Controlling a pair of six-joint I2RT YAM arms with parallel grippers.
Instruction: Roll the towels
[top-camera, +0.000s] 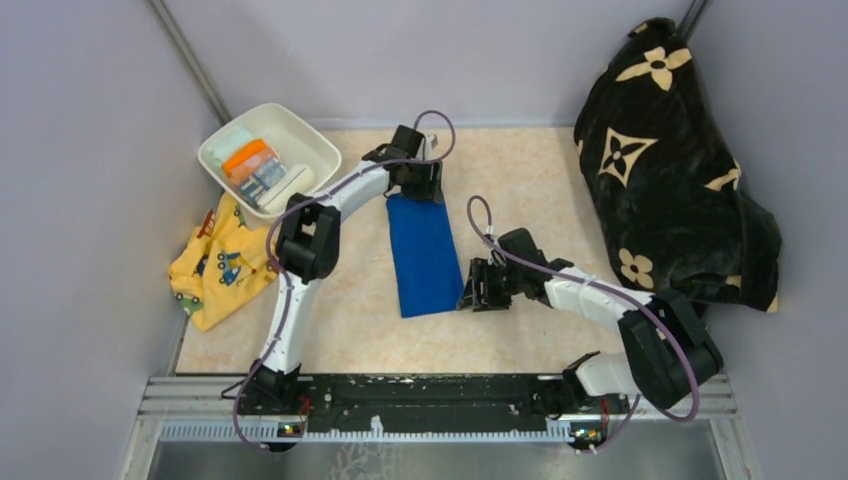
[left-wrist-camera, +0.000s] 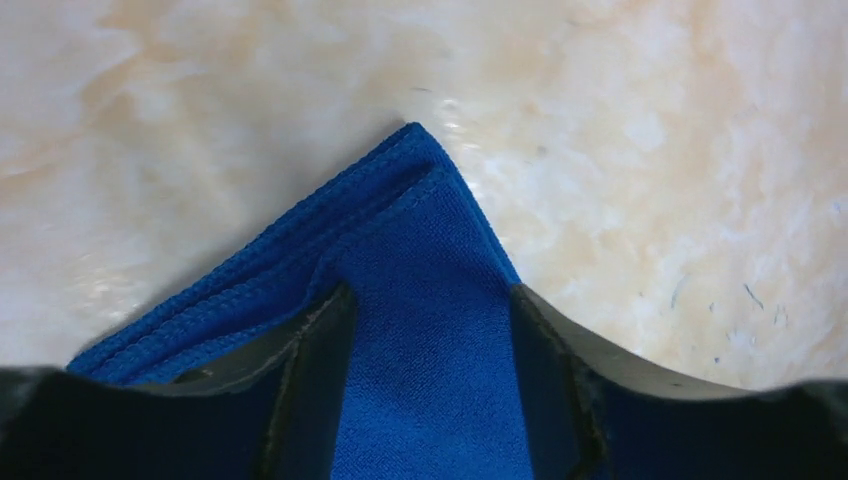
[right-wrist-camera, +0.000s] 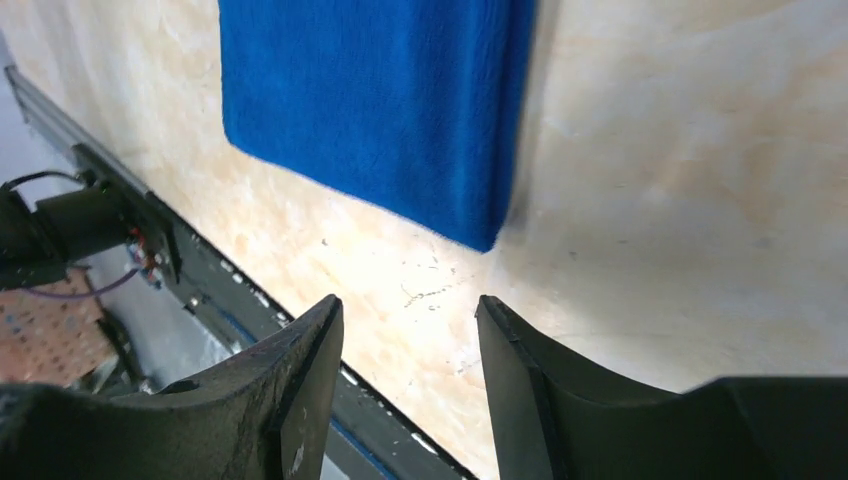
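A folded blue towel (top-camera: 425, 255) lies lengthwise from back to front in the middle of the table. Over its far end is my left gripper (top-camera: 428, 195); in the left wrist view its fingers (left-wrist-camera: 318, 375) stand part open above the towel's layered edge (left-wrist-camera: 300, 265), and I see no cloth pinched. Beside the near right corner is my right gripper (top-camera: 480, 295). In the right wrist view its fingers (right-wrist-camera: 300, 390) are wide apart with bare table between them, and the towel's corner (right-wrist-camera: 480, 235) lies just beyond.
A white bin (top-camera: 325, 155) with packets stands at the back left, a yellow patterned cloth (top-camera: 222, 265) below it. A dark floral blanket (top-camera: 655, 190) is heaped at the right. Table left and right of the towel is bare.
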